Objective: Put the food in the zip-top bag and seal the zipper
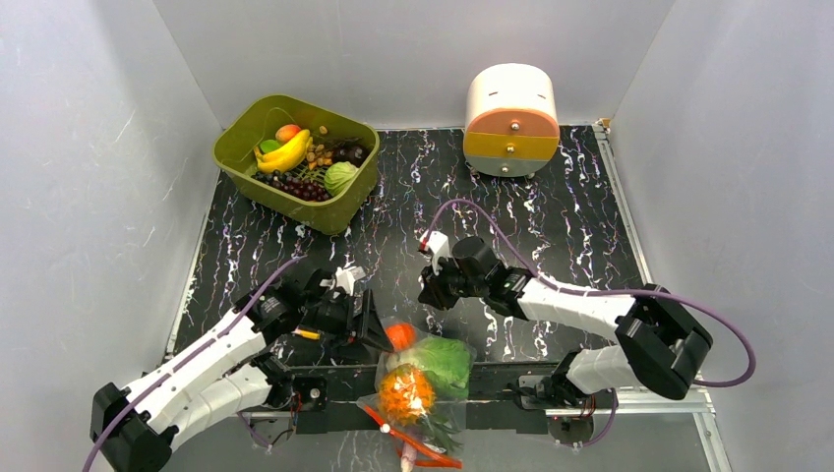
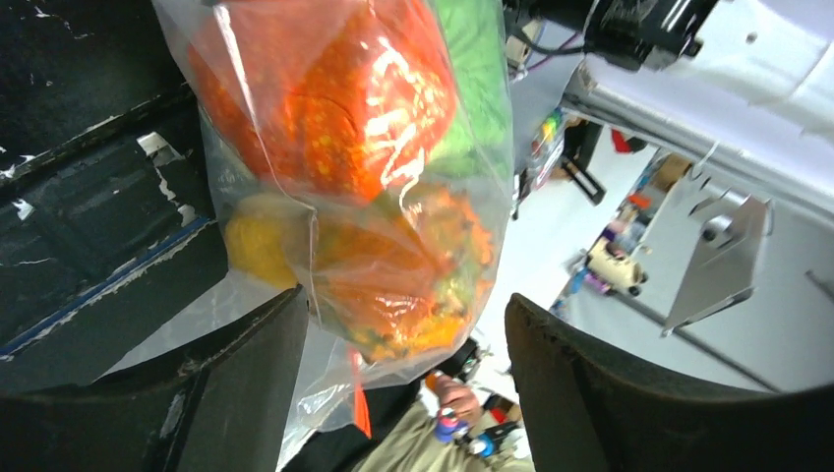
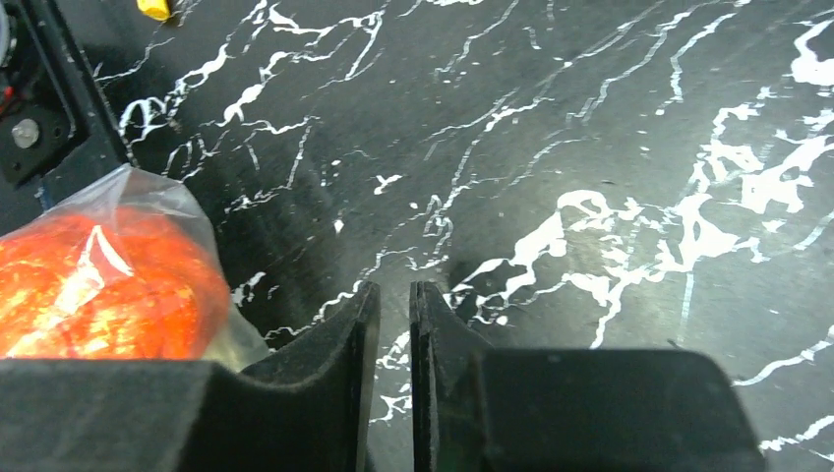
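Note:
A clear zip bag (image 1: 409, 346) hangs over the table's front edge. Its red zipper strip (image 1: 423, 450) is at the lower end. Inside show a red-orange item (image 1: 400, 334), an orange floral-looking clump (image 1: 406, 394) and a green leafy item (image 1: 441, 368). At the bag's left upper side my left gripper (image 1: 377, 332) stands open; in the left wrist view the bag (image 2: 364, 197) fills the space ahead of its spread fingers. My right gripper is slightly open above bare table, with nothing between its fingers and the bag to its left.
An olive bin (image 1: 224, 157) with bananas, grapes and other produce stands at the back left. A small drawer cabinet (image 1: 511, 118) is at the back right. The table's middle is clear. A yellow object (image 1: 307, 334) lies near the left arm.

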